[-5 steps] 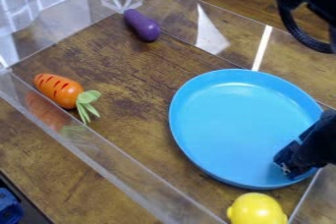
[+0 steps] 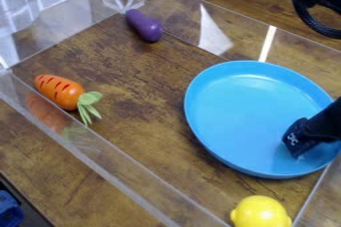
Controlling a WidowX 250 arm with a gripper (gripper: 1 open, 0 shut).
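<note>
A blue round plate (image 2: 240, 112) lies on the wooden floor of a clear-walled tray. My black gripper (image 2: 300, 139) reaches down from the right edge onto the plate's right part, its tip low at the surface; whether its fingers are apart is hard to see. A toy carrot (image 2: 60, 92) lies at the left, a purple eggplant (image 2: 144, 26) at the back left, and a yellow lemon (image 2: 261, 213) at the front, below the plate.
Transparent walls (image 2: 87, 153) border the area. Bare wood is free between the carrot, eggplant and plate. A dark cable hangs at the top right.
My gripper has moved slightly up at the right, and the plate has shifted a little right and up. The carrot, eggplant and lemon stay put.
</note>
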